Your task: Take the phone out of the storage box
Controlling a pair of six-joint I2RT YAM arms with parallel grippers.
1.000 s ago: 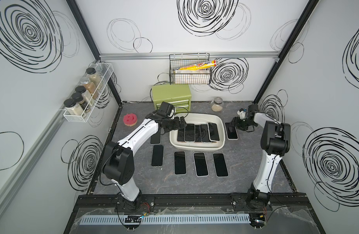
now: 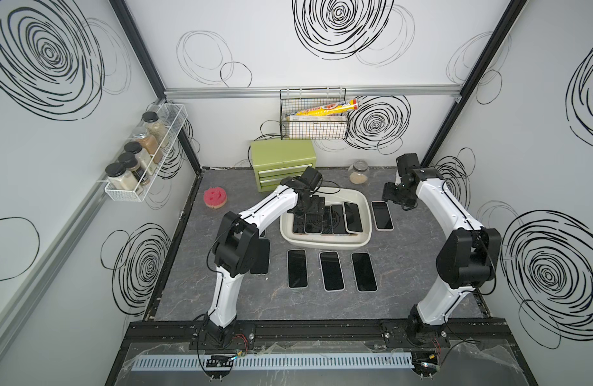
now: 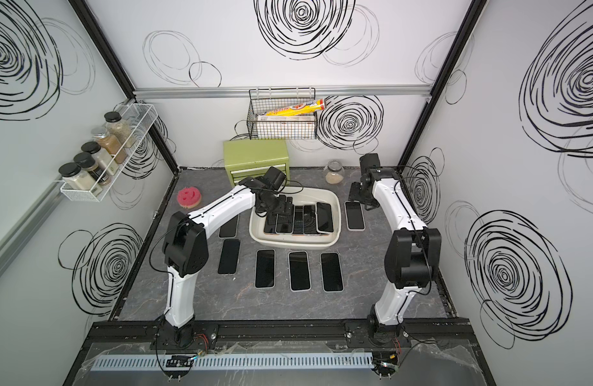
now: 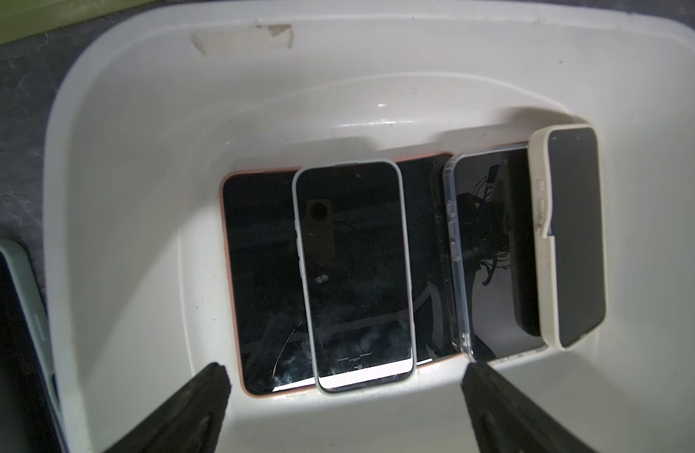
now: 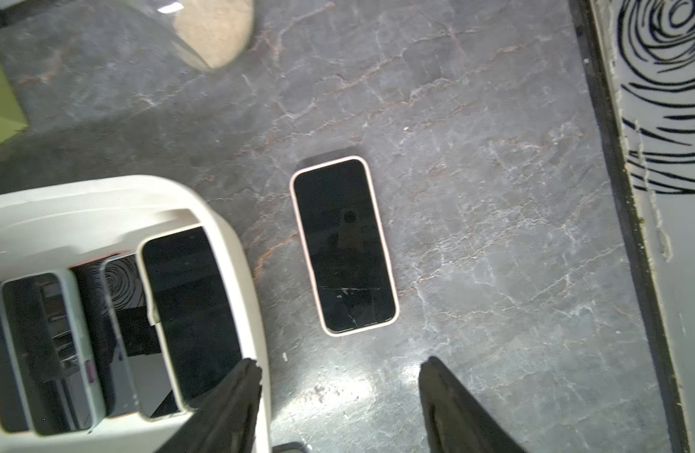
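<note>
The white storage box (image 4: 113, 188) holds several phones. Inside it, a pale-rimmed phone (image 4: 355, 279) lies partly over a phone with an orange edge (image 4: 264, 287). Farther right are a clear-cased phone (image 4: 494, 256) and a cream-cased phone (image 4: 577, 234) tilted near the box's right side. My left gripper is over the box, open, with nothing between its fingers. A pink-edged phone (image 5: 346, 245) lies on the table just right of the box. Above the table beside that phone, my right gripper stands open and empty.
Several phones lie in front of the box, among them a black phone (image 3: 299, 270), and others lie to its left. A green cabinet (image 2: 283, 164) and a glass jar (image 2: 359, 171) stand behind. Free table lies right of the pink-edged phone (image 2: 382, 215).
My right gripper has let go of the pink-edged phone and risen from it.
</note>
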